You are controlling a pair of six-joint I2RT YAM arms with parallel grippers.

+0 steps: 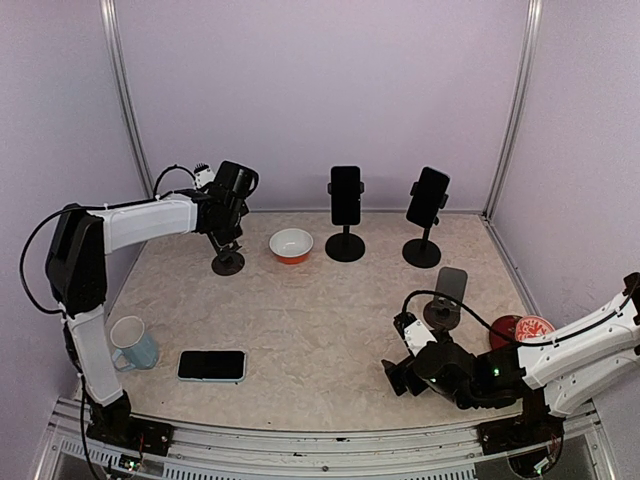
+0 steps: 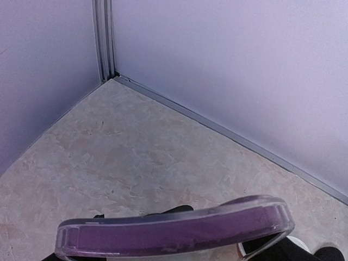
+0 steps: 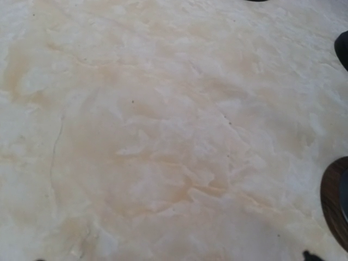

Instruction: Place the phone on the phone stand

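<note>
In the top view my left gripper [image 1: 225, 215] is raised over a stand [image 1: 228, 262] at the back left, largely hiding it. The left wrist view shows it shut on a phone in a clear purple case [image 2: 174, 231], seen edge-on. My right gripper [image 1: 395, 365] is low at the front right, its fingertips mostly out of its wrist view. Another phone [image 1: 211, 365] lies flat at the front left. Two stands hold upright phones [image 1: 345, 195] at the back; a grey stand [image 1: 450, 285] at the right shows no phone.
A white-orange bowl [image 1: 291, 242] sits at the back centre, a blue mug [image 1: 140, 350] at the front left. Red round items [image 1: 505, 330] lie at the right behind my right arm. The middle of the table is clear.
</note>
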